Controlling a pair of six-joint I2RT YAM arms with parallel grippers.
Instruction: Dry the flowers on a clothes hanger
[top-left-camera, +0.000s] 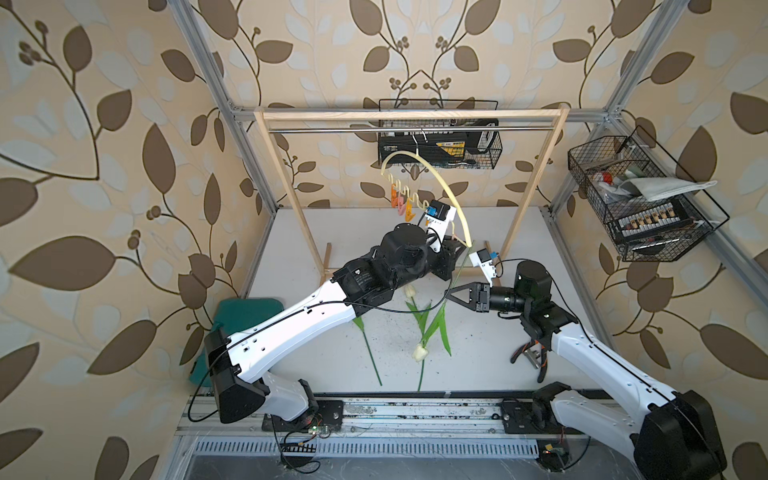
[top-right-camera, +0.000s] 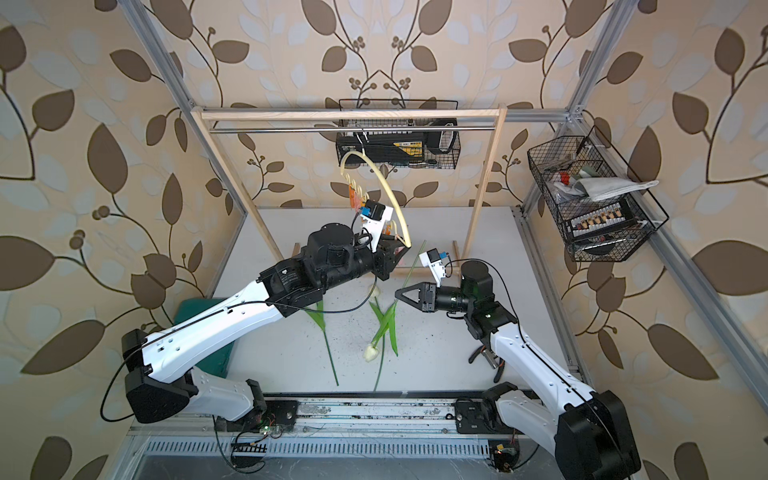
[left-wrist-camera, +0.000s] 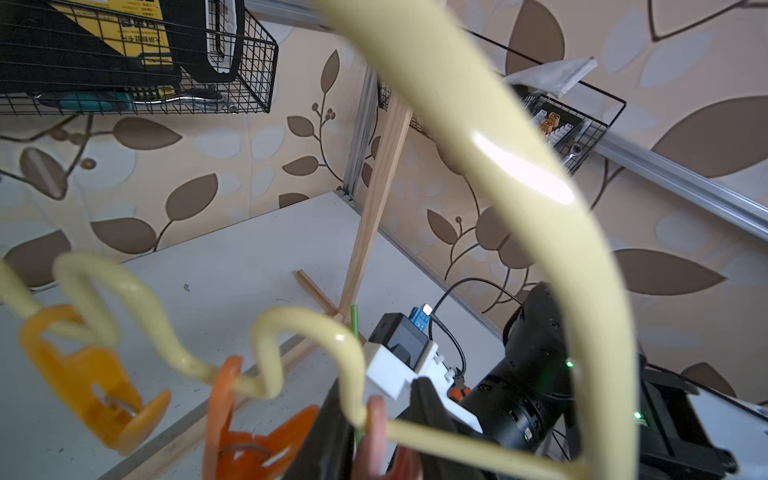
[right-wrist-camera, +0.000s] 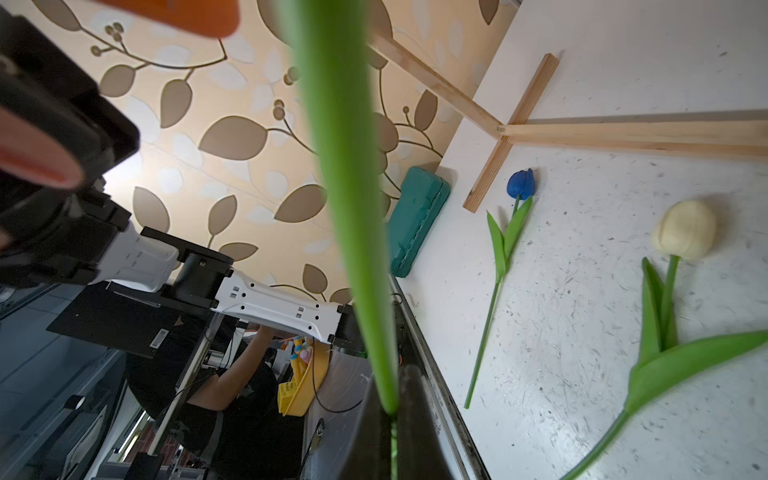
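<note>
The cream clothes hanger hangs from the rack's metal rail, with several orange and pink clips along its wavy lower bar. At its right end is my left gripper; in the left wrist view its fingers stand on either side of a pink clip, though whether they squeeze it cannot be told. My right gripper is shut on the thin green stem of a white tulip, which hangs head down. A second white tulip and a blue tulip lie on the table.
The wooden rack post rises beside the right arm. Pliers lie at the table's right, and a green case at its left. Wire baskets hang on the walls.
</note>
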